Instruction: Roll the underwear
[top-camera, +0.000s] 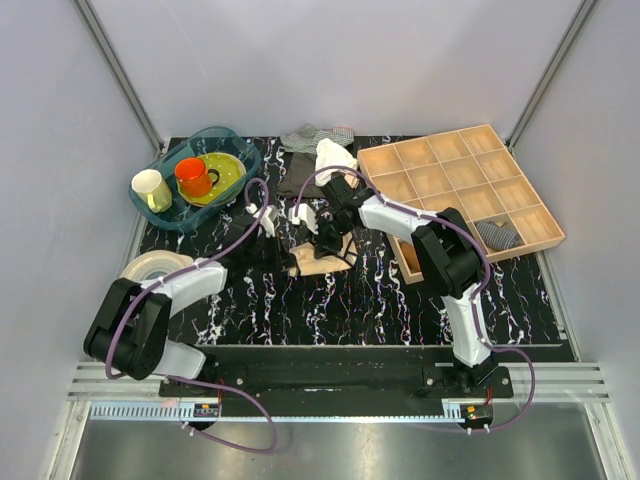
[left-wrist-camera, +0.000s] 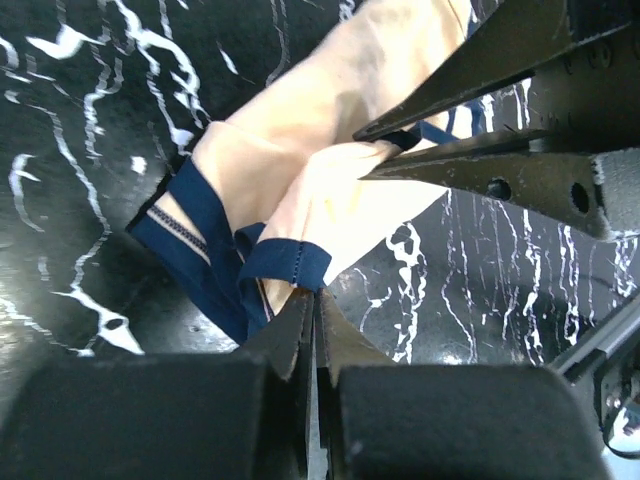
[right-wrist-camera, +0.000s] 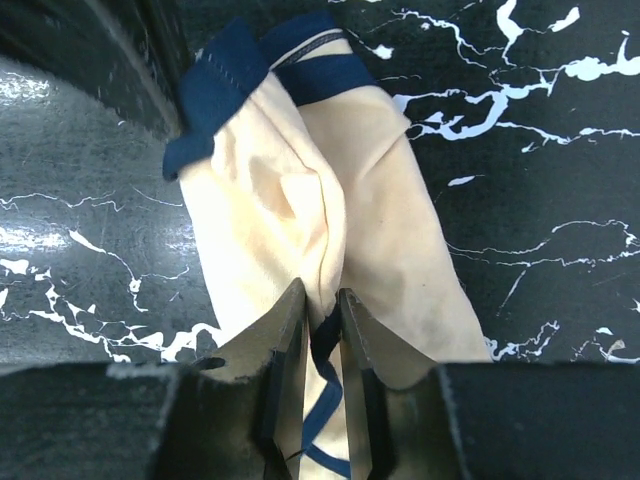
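The underwear (top-camera: 318, 264), cream with navy bands, lies folded on the black marbled table in the middle of the top view. My left gripper is shut with its tips on the navy-edged end (left-wrist-camera: 288, 260) of the cloth, where a thin bit of hem appears pinched. Farther along the cloth, my right gripper stands part open, its fingers (right-wrist-camera: 290, 305) on either side of a raised cream fold (right-wrist-camera: 325, 225). In the left wrist view a narrow gap shows between the right fingers. Arms hide some cloth from above.
A teal basket (top-camera: 140, 205) with cups and a plate stands at the back left, behind a pale round object (top-camera: 157, 264). To the right is a wooden compartment box (top-camera: 440, 160). Other folded cloths (top-camera: 300, 172) lie behind. The table's front is clear.
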